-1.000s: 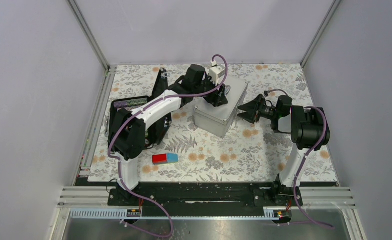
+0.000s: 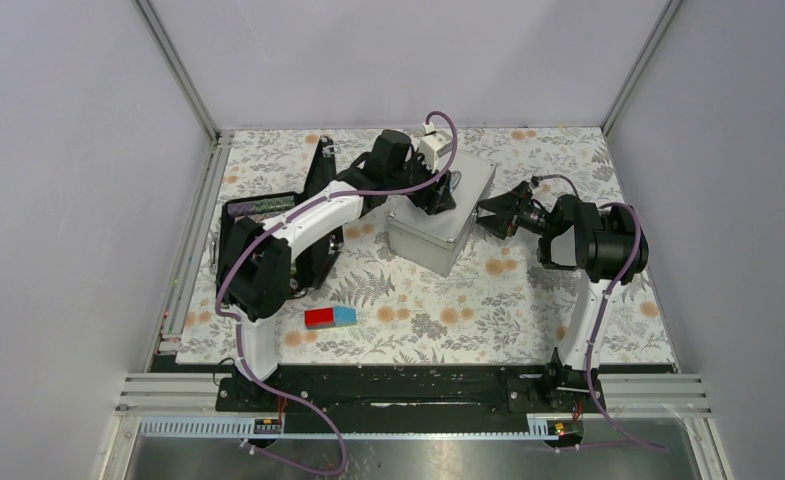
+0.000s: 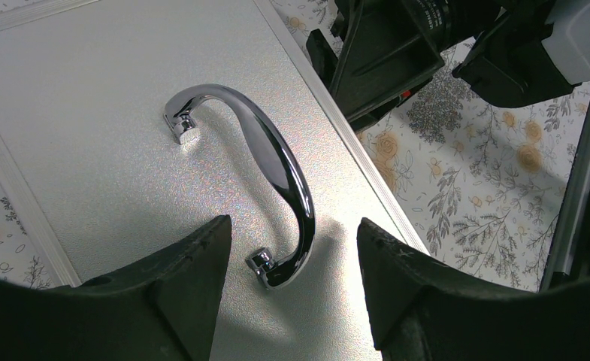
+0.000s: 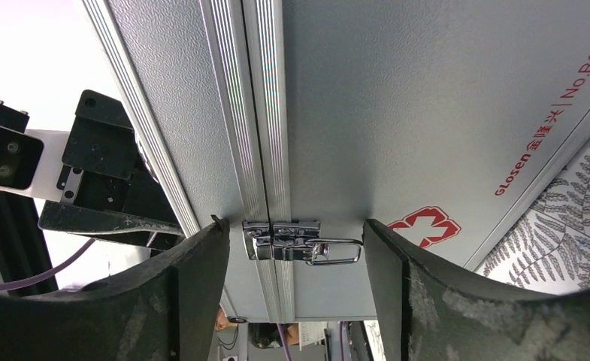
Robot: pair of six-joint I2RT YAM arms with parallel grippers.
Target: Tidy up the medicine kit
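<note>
The silver medicine kit (image 2: 423, 245) stands closed on the patterned cloth, a little right of the middle in the top view. On its lid is a curved chrome handle (image 3: 280, 169). My left gripper is over the lid, open, its fingers to either side of the handle's near end without gripping it. At the kit's right side, my right gripper stands open around a metal latch (image 4: 303, 242) on the seam; the latch's wire loop ends close to the right-hand finger (image 4: 385, 252). A red cross mark (image 4: 425, 227) shows on the kit's wall.
At the left stands an open black case (image 2: 230, 208) with items inside, partly hidden by my left arm. A red and blue box (image 2: 330, 317) lies in front on the cloth (image 2: 438, 335). The front middle and front right are clear.
My right arm has shifted slightly, its forearm moving a little left and its gripper staying at the kit's side. The left arm, the kit and the small box look unmoved.
</note>
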